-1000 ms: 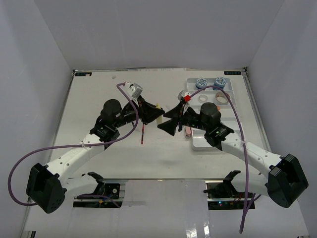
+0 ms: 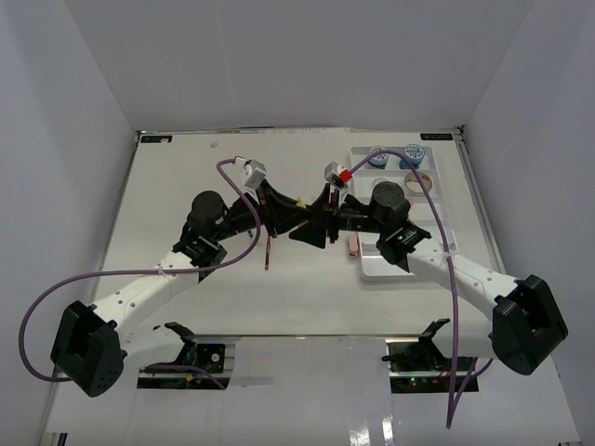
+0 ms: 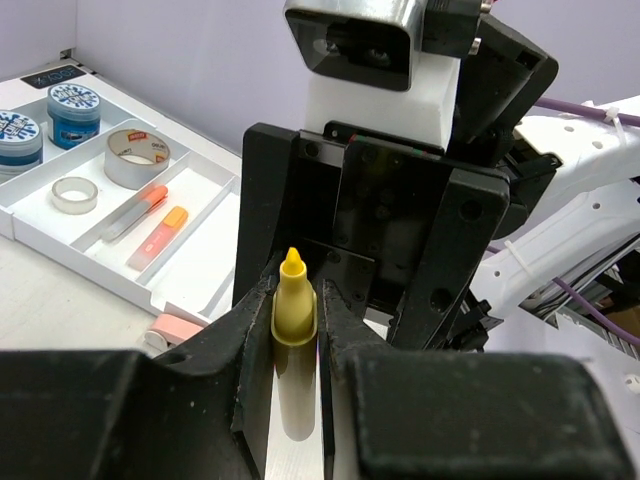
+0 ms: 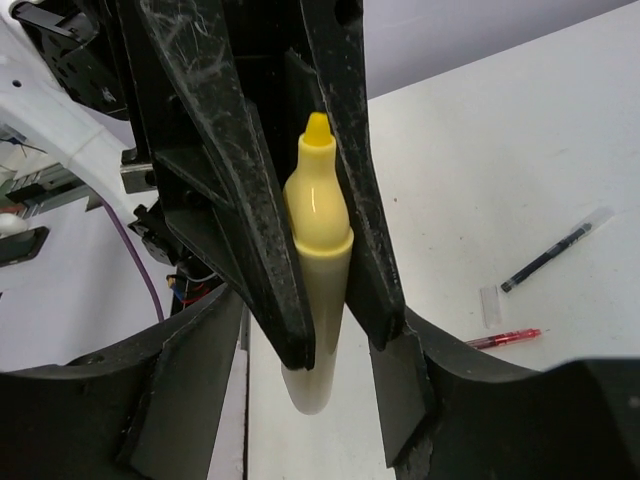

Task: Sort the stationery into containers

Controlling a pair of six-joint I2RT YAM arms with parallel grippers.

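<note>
A yellow highlighter [image 3: 295, 310] stands upright between the two grippers, which meet above the middle of the table. My left gripper is shut on it. My right gripper surrounds the same highlighter, its fingers part open on either side; whether they touch it I cannot tell. In the right wrist view a black pen [image 4: 540, 262], a clear cap [image 4: 490, 307] and a red pen [image 4: 500, 339] lie on the table below.
A white compartment tray [image 2: 386, 274] stands at the right, holding jars [image 3: 73, 115], tape rolls [image 3: 137, 158] and markers [image 3: 158, 238]. A pink eraser-like item [image 3: 173, 328] lies beside it. The table's left part is mostly clear.
My right gripper has moved left toward my left one, closing around the highlighter, which has shifted very little.
</note>
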